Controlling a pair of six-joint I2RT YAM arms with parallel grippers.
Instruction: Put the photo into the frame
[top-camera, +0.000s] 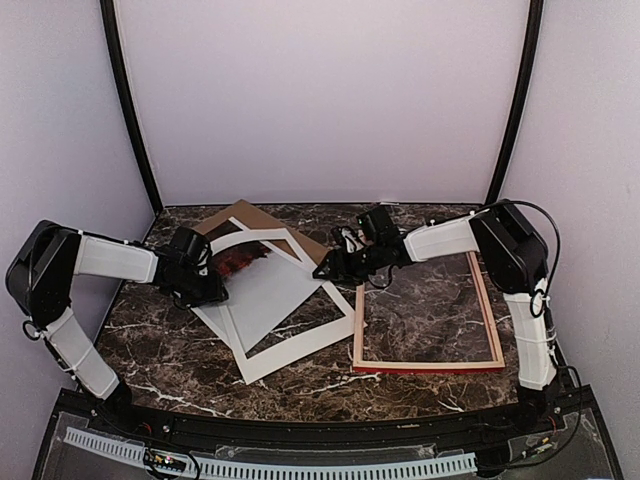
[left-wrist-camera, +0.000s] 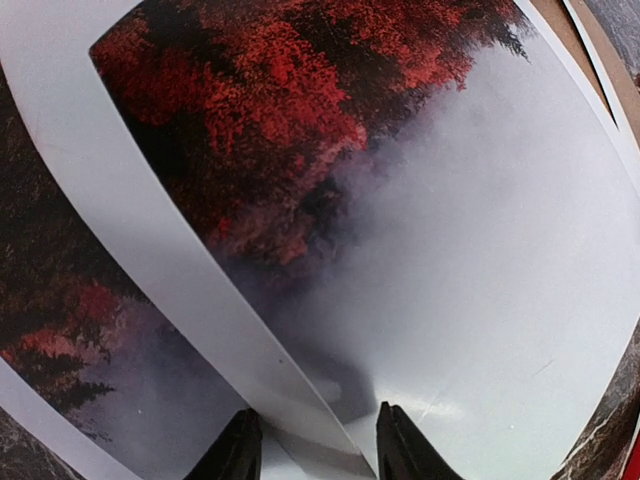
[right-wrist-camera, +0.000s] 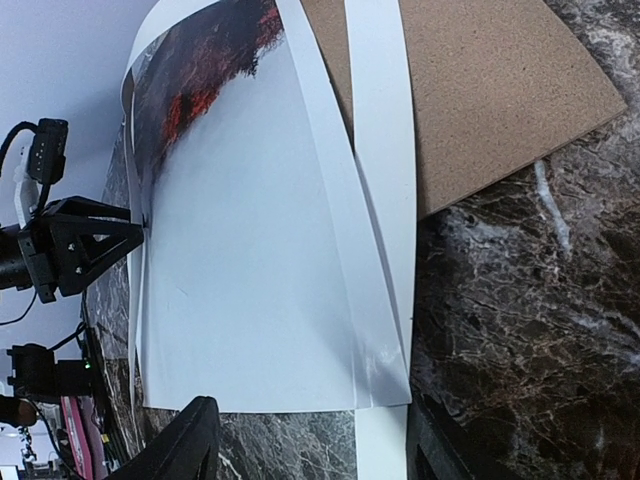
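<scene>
The photo, red trees fading into pale fog (top-camera: 270, 290), lies partly under and partly over a white mat (top-camera: 300, 345) with a cut-out window. In the left wrist view one mat strip (left-wrist-camera: 190, 270) crosses the photo (left-wrist-camera: 450, 260), with picture visible on both sides of it. My left gripper has its fingers apart over this strip's end; whether they touch it I cannot tell. My right gripper is open at the photo's other end, where a white strip (right-wrist-camera: 382, 440) runs between its fingers. The empty wooden frame (top-camera: 430, 367) with a red outer edge lies at the right.
A brown backing board (top-camera: 250, 213) lies partly under the mat at the back. The marble table (top-camera: 160, 370) is bare at the front left. The right arm (top-camera: 440, 240) reaches over the wooden frame.
</scene>
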